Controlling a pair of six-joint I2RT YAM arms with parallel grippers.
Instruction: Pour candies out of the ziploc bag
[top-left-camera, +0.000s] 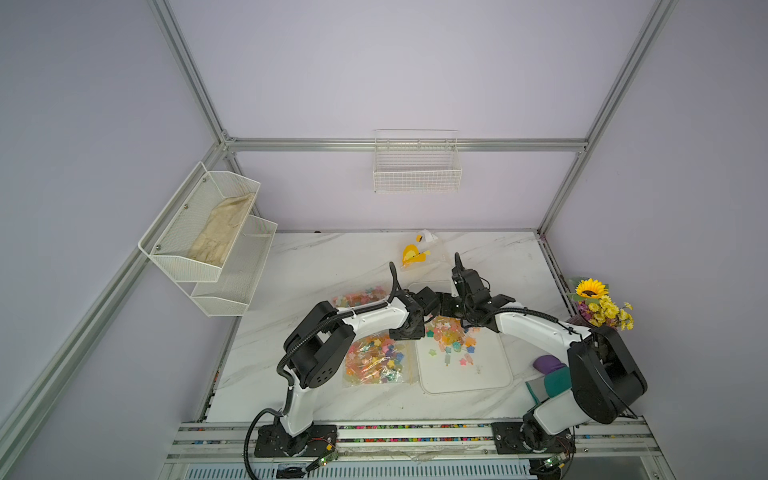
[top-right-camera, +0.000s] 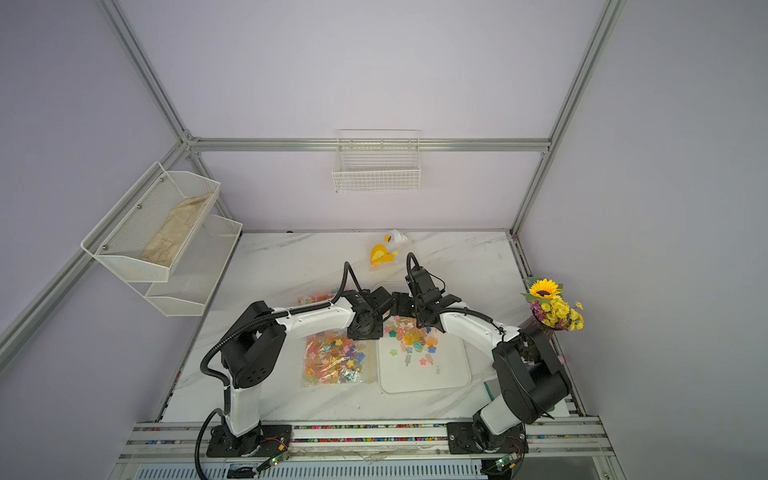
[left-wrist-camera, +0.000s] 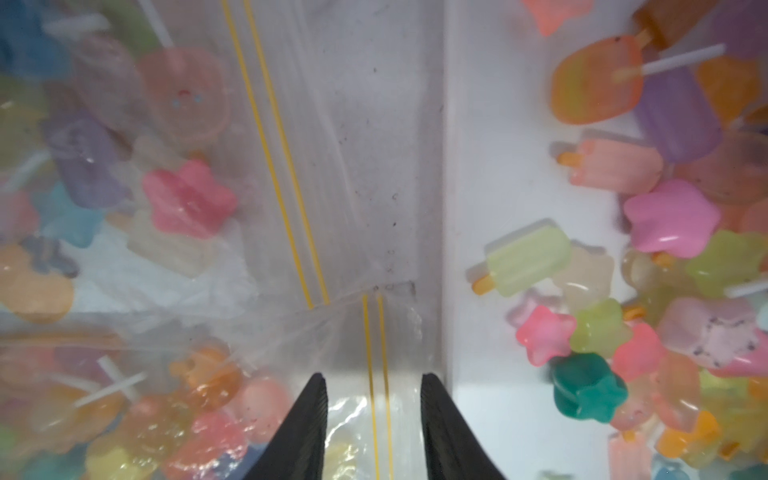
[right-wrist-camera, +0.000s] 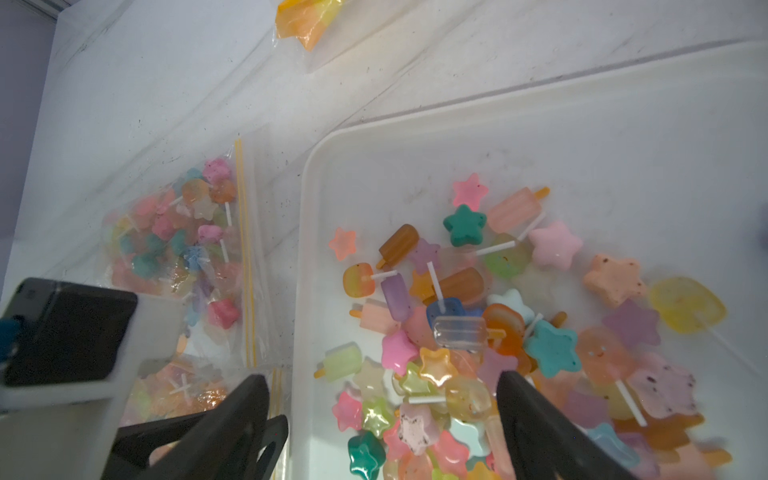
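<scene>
Two zip bags of candies lie left of a white tray (top-left-camera: 464, 376) holding loose candies (right-wrist-camera: 416, 368): a front bag (top-left-camera: 372, 360) and a rear bag (right-wrist-camera: 184, 240). My left gripper stands open over the zip strip at the mouth of the front bag, close to the tray's left rim, nothing visibly held. My right gripper stands open above the candies in the tray, with both dark fingertips apart at the bottom of the right wrist view. The two grippers are side by side in the top views, partly hiding the bags and tray.
A yellow item in a clear bag (top-left-camera: 414, 254) lies at the back. Flowers (top-left-camera: 600, 304) and purple and teal items (top-left-camera: 550, 365) sit at the right edge. A wire shelf (top-left-camera: 208, 240) hangs on the left. The back of the table is mostly clear.
</scene>
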